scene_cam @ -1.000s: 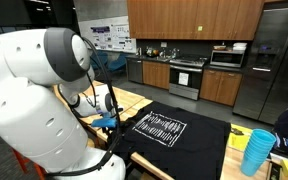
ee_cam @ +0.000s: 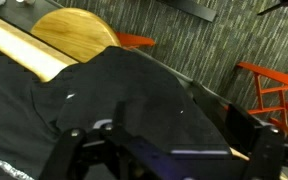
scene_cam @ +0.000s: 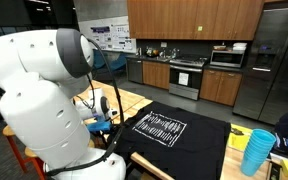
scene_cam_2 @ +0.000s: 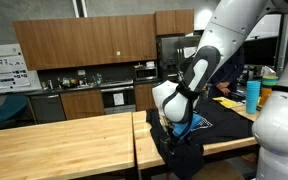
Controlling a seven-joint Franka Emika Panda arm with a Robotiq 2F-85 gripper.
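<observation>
A black cloth with white print (scene_cam: 166, 130) lies spread on the wooden table, looking like a shirt. Part of the black cloth (scene_cam_2: 174, 155) hangs over the table's near edge in the second exterior view. From the wrist, the black cloth (ee_cam: 134, 85) fills the middle, draped past the edge above the floor. My gripper is open over this overhanging part, its dark fingers apart at the bottom of the picture. Whether either finger touches the fabric cannot be told. In the first exterior view the arm hides the fingertips.
Blue cups (scene_cam: 257, 150) stand at the right of the table. Orange stools (scene_cam: 14, 148) stand on the floor beside the arm, and a red-orange frame (ee_cam: 274, 95) shows below the gripper. In the second exterior view, the table's left part (scene_cam_2: 64, 138) is bare.
In the first exterior view the arm's white wrist section has shifted slightly left and down, and more of the orange stools now shows. The cloth on the table looks the same.
</observation>
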